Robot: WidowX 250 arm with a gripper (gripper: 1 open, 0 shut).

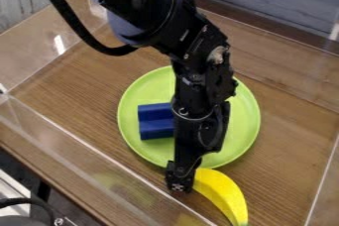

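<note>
A yellow banana (224, 196) lies on the wooden surface just in front of a green plate (139, 99). My black gripper (185, 177) reaches down over the plate's front edge, its tips low at the banana's left end. The view leaves the fingertips dark and partly overlapping. A dark blue block (155, 121) sits on the plate, partly hidden behind my arm.
The wooden surface (79, 81) is clear to the left and right of the plate. Transparent walls run along the near left and right, with a pale wooden wall at the back.
</note>
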